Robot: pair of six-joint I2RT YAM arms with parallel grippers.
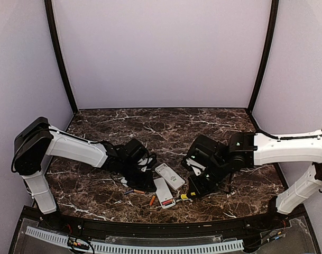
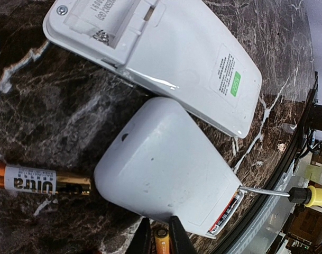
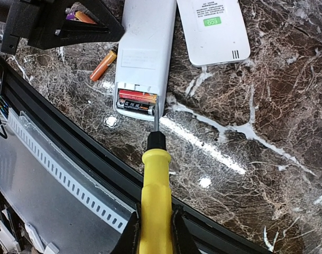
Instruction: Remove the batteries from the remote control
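A white remote [image 3: 142, 53] lies with its battery compartment open at one end, showing a red battery [image 3: 137, 96] and a black battery [image 3: 135, 107]. My left gripper is shut on this remote at its upper part, as the top view [image 1: 150, 185] also shows. My right gripper is shut on a yellow-handled screwdriver [image 3: 155, 185], whose metal tip sits at the compartment's edge beside the batteries. A second white remote [image 2: 182, 63] lies alongside, its visible compartment empty.
Loose batteries lie on the marble table, among them an orange one [image 3: 102, 66] and an Ultra battery [image 2: 39, 179]. The table's dark front edge [image 1: 166, 225] runs close by. The back of the table is clear.
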